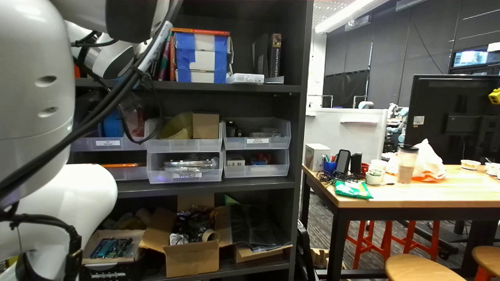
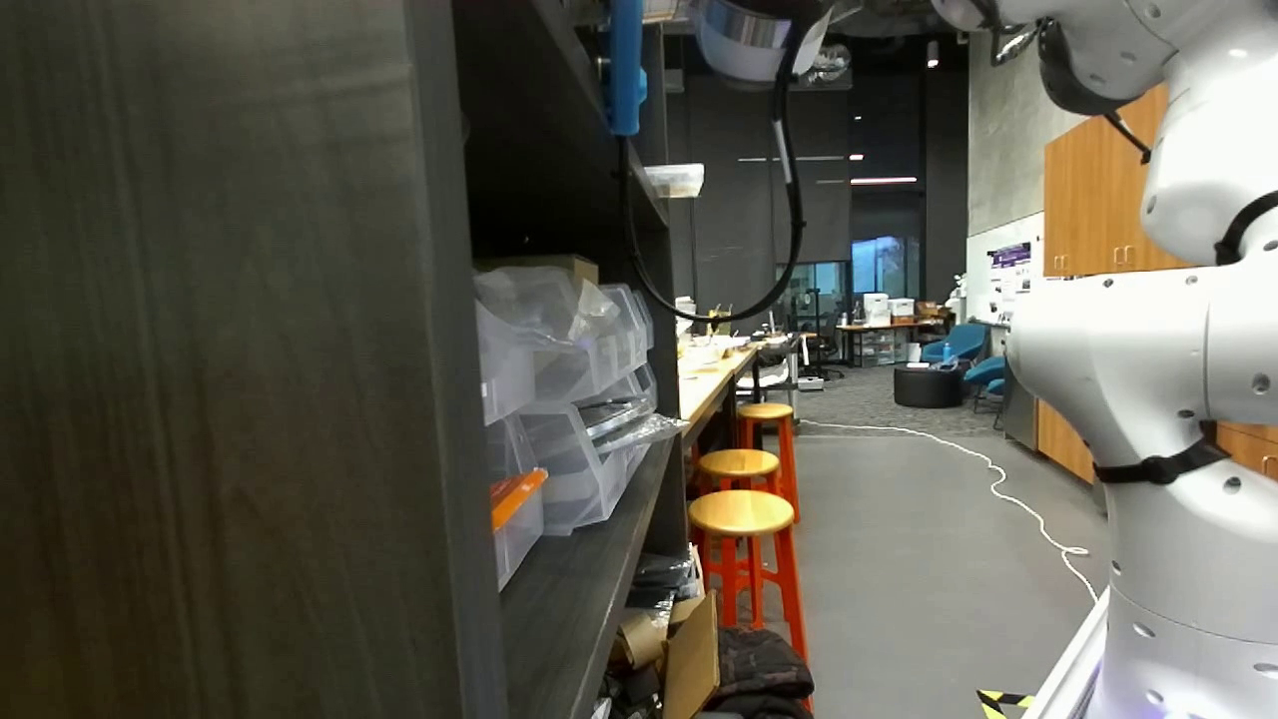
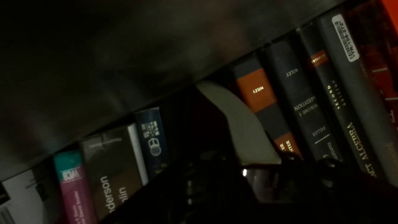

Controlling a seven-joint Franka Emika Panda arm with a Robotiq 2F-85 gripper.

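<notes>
Seen in the wrist view, a dark-covered book with a pale, curved page edge sits in a gap between other upright books on the shelf. My gripper is at the bottom middle of that view, shut on this book near its lower end. The fingers are mostly lost in shadow, so the exact contact is hard to make out. Both exterior views leave the gripper hidden; the arm's white wrist link reaches toward the upper shelf in exterior view 1.
An orange-banded Wiley book and a dark Feller volume stand to one side. Across the gap are a blue-spined book and a brown Anderson book. A blue-taped white box shares the shelf. Cables hang along the arm.
</notes>
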